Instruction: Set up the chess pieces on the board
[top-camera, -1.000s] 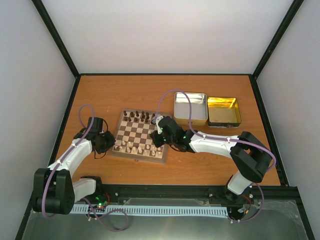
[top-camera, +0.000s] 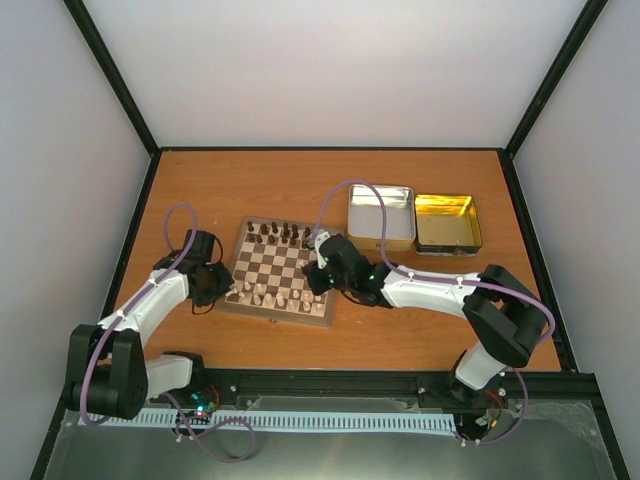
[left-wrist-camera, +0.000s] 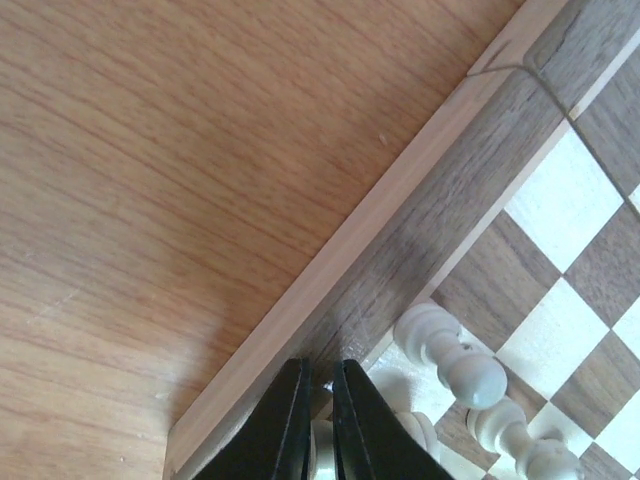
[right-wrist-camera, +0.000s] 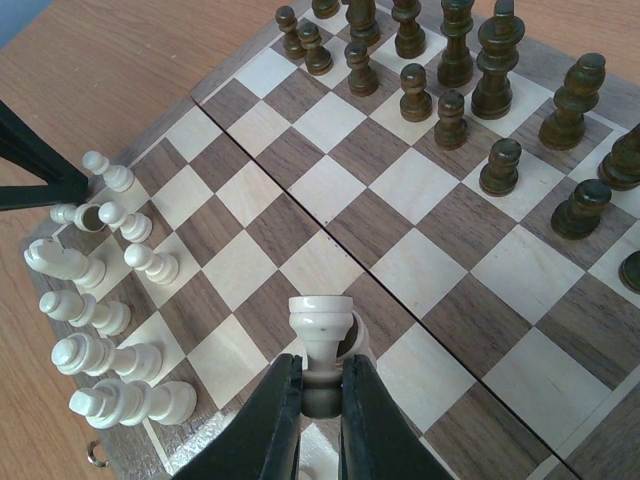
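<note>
The chessboard (top-camera: 262, 263) carries dark pieces along the far side and white ones along the near side. My left gripper is at the board's left edge, by white pawns, its fingers close together on something mostly hidden, apparently a white piece; in the right wrist view its dark fingers are beside a tipped white piece (right-wrist-camera: 62, 213). My right gripper is shut on a white piece (right-wrist-camera: 320, 315), held over the board's right part. Dark pieces (right-wrist-camera: 450, 125) stand in rows.
A silver tin (top-camera: 380, 205) and a gold tin (top-camera: 445, 212) sit right of the board at the back. Bare wooden table (top-camera: 270, 180) lies behind and left of the board; the left arm occupies the left near side.
The left arm has shifted slightly over the last second, around the board's left edge. The right arm shows hardly any movement.
</note>
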